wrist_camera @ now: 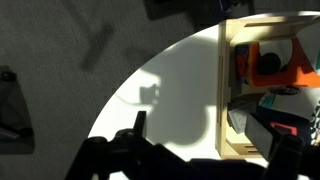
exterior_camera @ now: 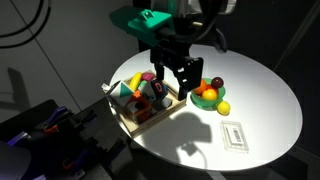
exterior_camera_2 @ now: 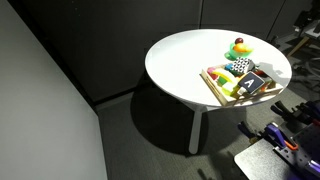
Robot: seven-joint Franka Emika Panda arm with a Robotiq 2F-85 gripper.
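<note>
My gripper [exterior_camera: 174, 84] hangs over the white round table with its fingers open and nothing between the fingers. In the first exterior view it overlaps the right part of a wooden tray [exterior_camera: 150, 124], which holds several toy-like items. In the wrist view the open gripper sits at the bottom edge, over bare table and the near side of the tray [wrist_camera: 223, 70]. An orange-red item with a dark round part [wrist_camera: 290, 72] lies inside the tray. A green bowl [exterior_camera: 208, 103] holding orange and dark red fruit stands right of the tray, with a yellow fruit [exterior_camera: 223, 108] beside it.
A flat white rectangular frame [exterior_camera: 234, 137] lies at the table's right front. In the second exterior view, the table's left part [exterior_camera_2: 185, 55] is clear. Dark floor [wrist_camera: 60, 80] shows beyond the table edge in the wrist view.
</note>
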